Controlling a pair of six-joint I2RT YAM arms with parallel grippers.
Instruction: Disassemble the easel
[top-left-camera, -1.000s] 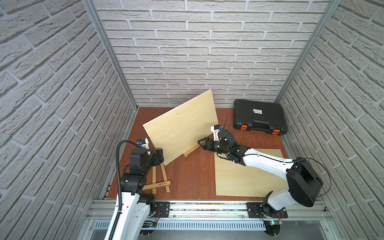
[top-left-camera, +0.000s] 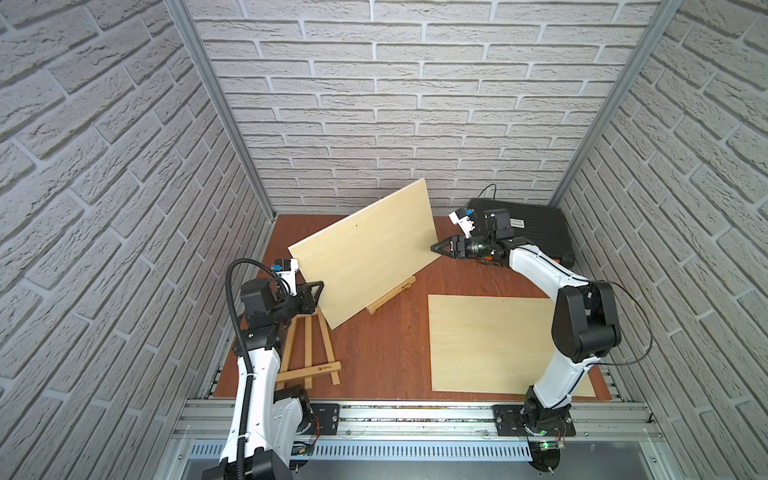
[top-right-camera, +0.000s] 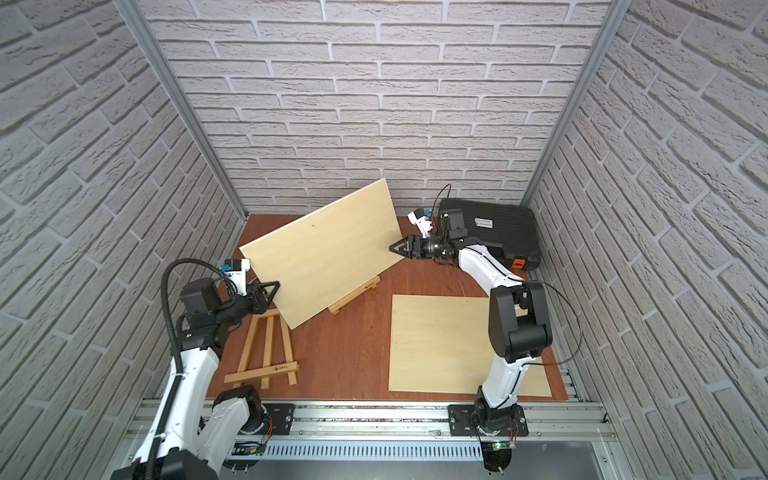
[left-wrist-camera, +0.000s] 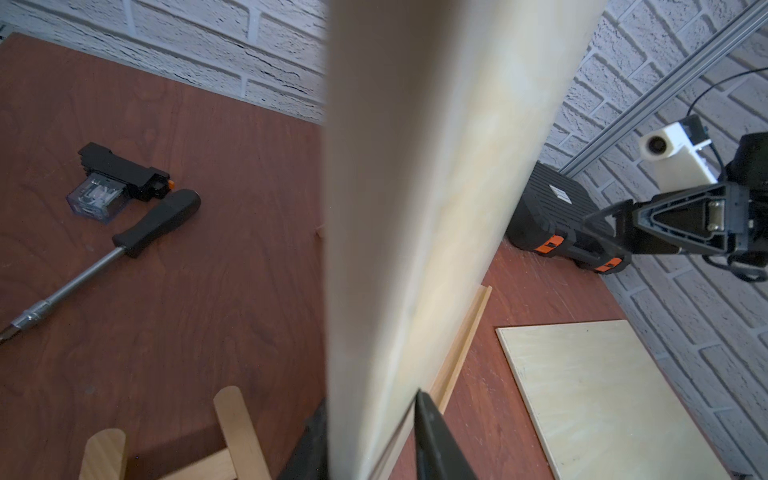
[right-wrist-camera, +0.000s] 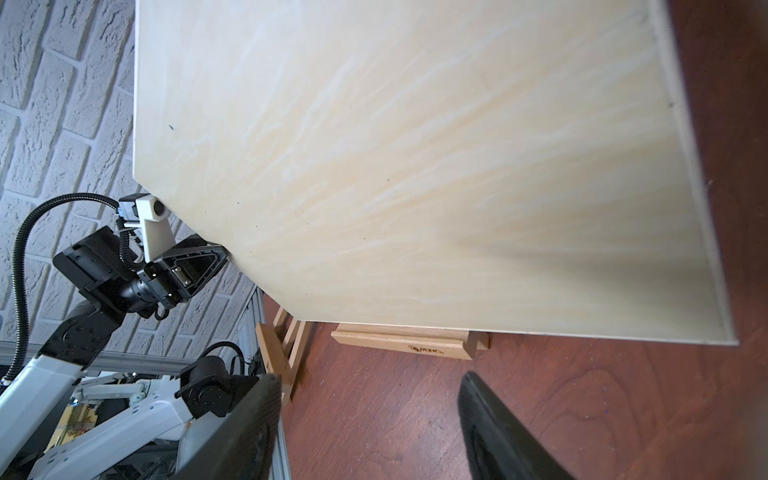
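Observation:
A large pale plywood board (top-left-camera: 368, 248) stands tilted across the middle, over a short wooden ledge piece (right-wrist-camera: 400, 340). My left gripper (top-left-camera: 312, 296) is at its lower left edge; in the left wrist view the board fills the centre between the blurred fingers, and whether they grip it cannot be seen. My right gripper (top-left-camera: 444, 248) stands open beside the board's right edge, with nothing between its fingers. Wooden easel legs with a crossbar (top-left-camera: 316, 369) lie at the front left.
A second board (top-left-camera: 488, 344) lies flat at the front right. A black case (top-right-camera: 496, 228) sits at the back right. A screwdriver (left-wrist-camera: 160, 220) and a small black tool (left-wrist-camera: 120, 176) lie behind the board, seen in the left wrist view.
My right gripper has moved up and rightward to the board's right edge. My left gripper has risen slightly along the left edge. The board has shifted very slightly.

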